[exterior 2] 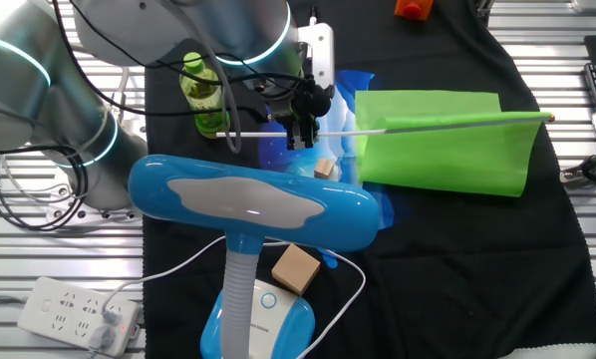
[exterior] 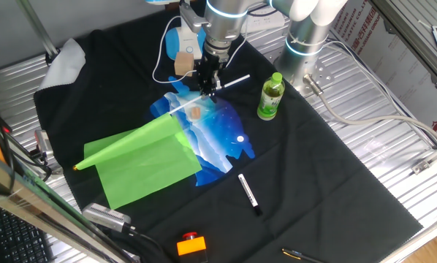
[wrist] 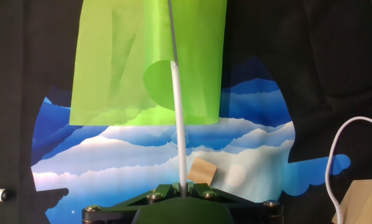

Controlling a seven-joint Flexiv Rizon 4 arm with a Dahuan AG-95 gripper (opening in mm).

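Note:
A green flag [exterior: 147, 162] is spread over the black cloth, with one edge rolled round its pole. The white pole [wrist: 179, 124] runs from the flag to my gripper. In the wrist view the pole's near end passes between the fingers, which are shut on it. From exterior view 2, the gripper [exterior 2: 300, 140] is at the pole, and the pole's end sticks out beyond it towards the bottle. Under the pole and part of the flag lies a blue and white cloud-patterned sheet [exterior: 222, 131]. The fingertips are partly hidden by the gripper's dark body.
A green-capped bottle [exterior: 270, 97] stands close to the pole's free end. A small wooden block [wrist: 202, 170] rests on the patterned sheet beside the pole. A blue and white lamp [exterior 2: 253, 204], a marker [exterior: 249, 193] and an orange box [exterior: 192, 246] are also around. Cloth at the right front is clear.

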